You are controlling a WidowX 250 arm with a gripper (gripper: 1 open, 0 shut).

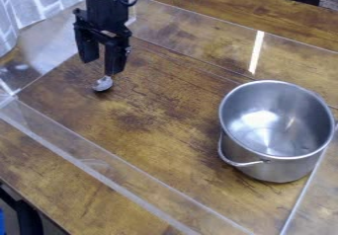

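My black gripper [103, 47] hangs at the upper left of the view, above a small silver utensil head [103, 84] on the wooden table. The rest of that utensil is mostly hidden behind the gripper. Whether the fingers are open or shut is hard to tell at this size.
A large steel pot [274, 120] stands at the right. Clear plastic walls border the wooden table [158, 150], whose middle and front are bare. A bright, crumpled clear or white area lies at the top left corner.
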